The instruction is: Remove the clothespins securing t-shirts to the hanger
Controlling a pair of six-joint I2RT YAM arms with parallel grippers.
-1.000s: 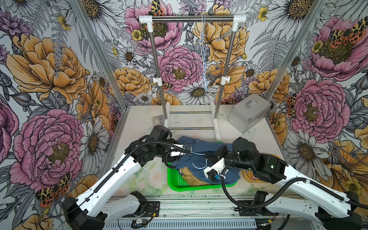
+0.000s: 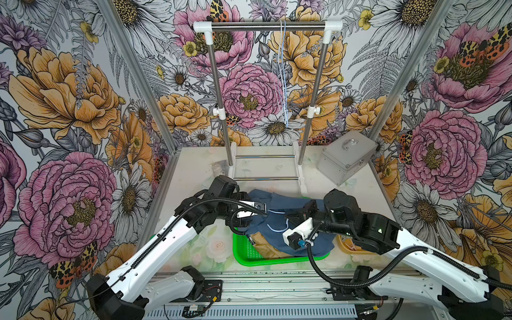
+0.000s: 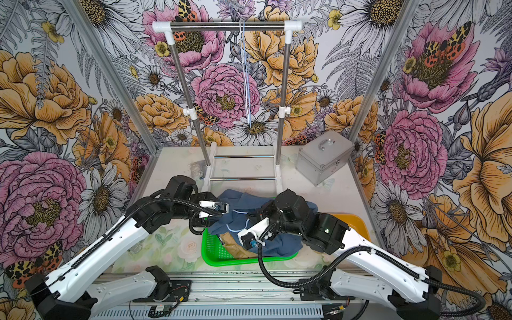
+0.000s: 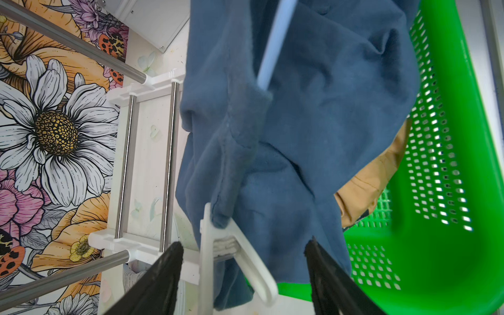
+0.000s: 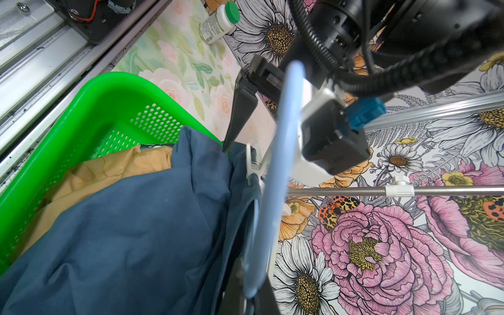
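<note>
The blue T-shirt (image 4: 346,78) hangs partly over the green basket. A white clothespin (image 4: 262,275) grips its folded edge, between the open fingers of my left gripper but not clasped by them. A light-blue hanger (image 4: 275,42) runs under the folded cloth. In the right wrist view the hanger (image 5: 281,157) runs down to my right gripper, which is shut on it at the bottom edge. The clothespin (image 5: 251,162) also shows there, beside the tip of a left gripper finger.
The green basket (image 4: 467,252) holds tan cloth (image 5: 105,173) too. A steel rack (image 2: 218,80) with hanging light-blue hangers stands behind it, a metal box (image 2: 346,160) at back right. An orange tray (image 3: 352,224) lies right, and a small bottle (image 5: 215,29) shows in the right wrist view.
Both arms have shifted very slightly: the left one a little down, the right one a little up. The cloth looks much the same.
</note>
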